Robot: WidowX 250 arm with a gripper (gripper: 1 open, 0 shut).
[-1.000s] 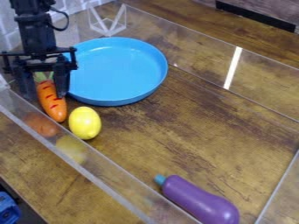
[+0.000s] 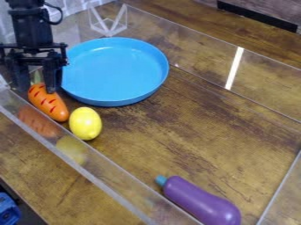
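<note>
My black gripper (image 2: 32, 61) is at the upper left, above an orange carrot (image 2: 48, 104) lying along the clear wall; whether its fingers are open or shut is unclear. A blue plate (image 2: 114, 68) lies just right of it. A yellow lemon-like object (image 2: 84, 123) sits below the plate, and a purple eggplant (image 2: 201, 199) lies at the bottom right.
A clear-walled enclosure surrounds the wooden table (image 2: 212, 123), whose middle and right are clear. A blue object (image 2: 6, 209) shows at the lower left edge, outside the wall.
My gripper has shifted slightly left. The carrot's top has moved a little left, so it lies more tilted.
</note>
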